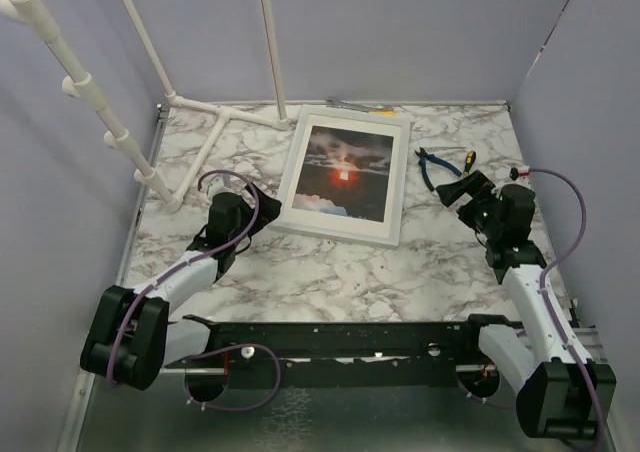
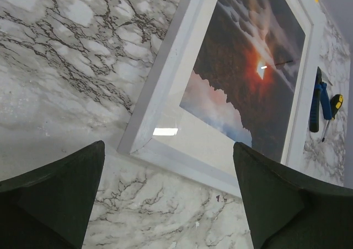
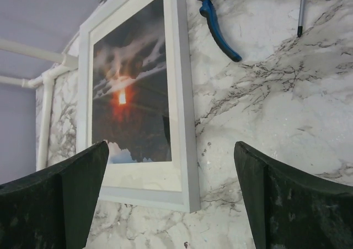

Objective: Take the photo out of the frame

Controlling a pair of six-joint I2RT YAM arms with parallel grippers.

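A white picture frame lies face up on the table, glass and white mat showing. Inside it is a dark photo of a red-lit cloudy sky. By the frame's near left corner, my left gripper is open and empty; in the left wrist view that corner of the frame shows between the fingers. Well to the right of the frame, my right gripper stands open, nothing in it. The right wrist view shows the frame's near right corner between its fingers, farther off.
Blue-handled pliers and a yellow-black screwdriver lie right of the frame. Behind the frame is a yellow-handled tool. White pipes stand at the back left. Bare marble table extends in front.
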